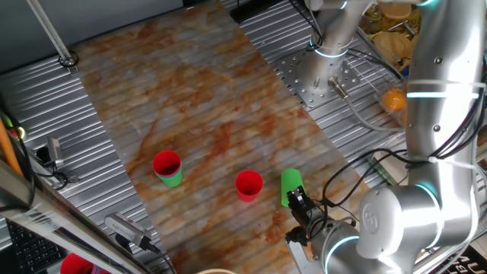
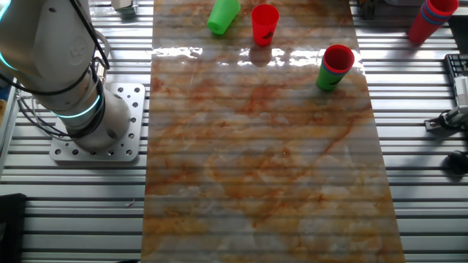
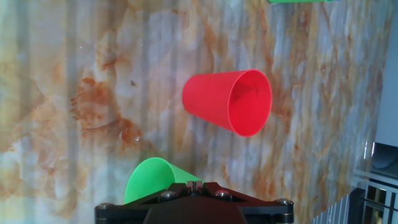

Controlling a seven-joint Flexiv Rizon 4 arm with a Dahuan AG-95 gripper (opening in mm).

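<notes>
My gripper looks shut in the wrist view, its fingertips meeting with nothing visible between them. A green cup (image 3: pixel 148 180) shows partly behind it, its wide end towards the left; the gripper covers the rest. In exterior view 1 the gripper (image 1: pixel 295 196) overlaps the lower end of this green cup (image 1: pixel 291 183); whether they touch, I cannot tell. The green cup (image 2: pixel 223 14) appears slanted in exterior view 2. Beside it a red cup (image 1: pixel 248 187) stands mouth up. Farther left, a red cup (image 1: pixel 165 161) sits nested in a green cup (image 1: pixel 173 180).
The marbled board (image 2: pixel 270 183) is broadly clear away from the cups. Stacked red and blue cups (image 2: pixel 430 20) stand off its right side. The robot's base (image 2: pixel 95 135) is mounted at the left. A small clamped device (image 1: pixel 128 228) lies beside the board.
</notes>
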